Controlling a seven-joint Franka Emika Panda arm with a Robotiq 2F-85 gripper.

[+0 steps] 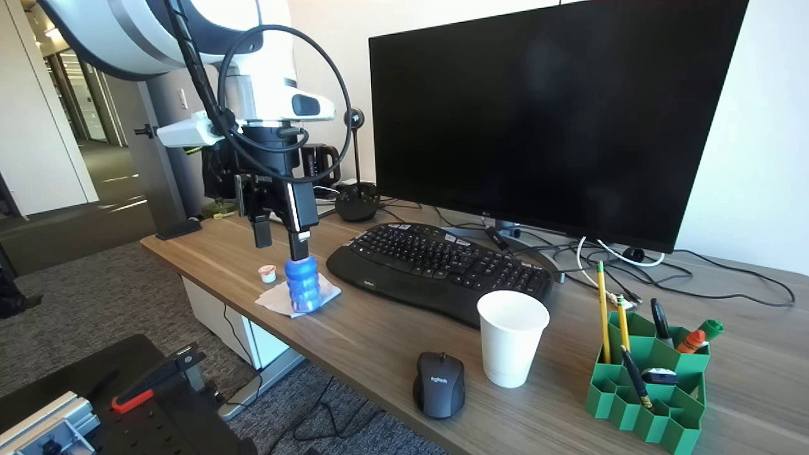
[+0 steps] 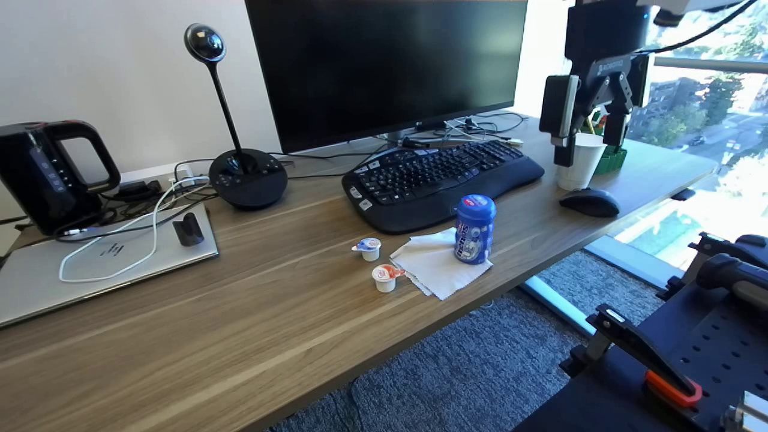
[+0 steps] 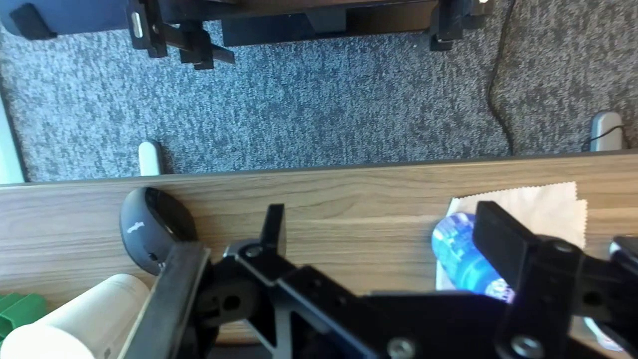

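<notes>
My gripper (image 1: 281, 236) is open and points down above the desk, with nothing between its fingers. A blue bottle-shaped container (image 2: 474, 229) stands upright on a white napkin (image 2: 439, 270). From exterior view 1 one fingertip overlaps the container's top, but exterior view 2 shows the gripper (image 2: 588, 143) well apart from it, in front of the white cup (image 2: 580, 162). In the wrist view the container (image 3: 463, 254) is partly hidden behind the right finger, while the dark mouse (image 3: 143, 224) and cup lie toward the left finger.
Two small creamer cups, one with a red lid (image 2: 385, 279) and one with a blue lid (image 2: 368, 249), sit beside the napkin. A black keyboard (image 1: 440, 265) lies before the monitor (image 1: 546, 121). A green pen holder (image 1: 652, 394) stands at the right. The desk's left part holds a silver laptop, a black kettle and cables.
</notes>
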